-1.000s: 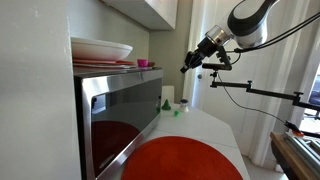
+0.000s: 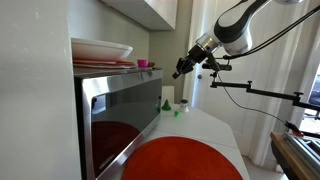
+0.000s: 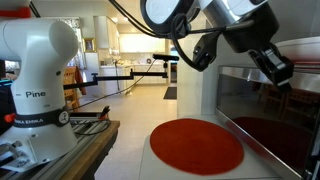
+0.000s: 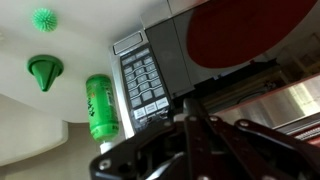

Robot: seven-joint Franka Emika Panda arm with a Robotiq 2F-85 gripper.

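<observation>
My gripper [image 2: 178, 73] hangs high over the white counter, in front of and above the silver microwave [image 2: 125, 108]. From the wrist, the dark gripper shows at the bottom, shut, with nothing visible between its fingers. Beyond it lie a keypad panel [image 4: 145, 82], a green bottle [image 4: 102, 108], a green cone [image 4: 44, 70] and a spiky green ball [image 4: 45, 20]. None of these touches the gripper. A large round red mat [image 2: 180, 160] covers the near counter; exterior view 2 shows the same red mat [image 3: 196, 147].
On top of the microwave are a white dish [image 2: 100, 52] and a pink cup [image 2: 142, 64]. A white cabinet [image 2: 140, 12] overhangs it. The counter [image 2: 205, 125] between the mat and the small green things is clear.
My arm and gripper have shifted slightly left and down in exterior view 1, towards the microwave side. The objects on the counter stay where they were.
</observation>
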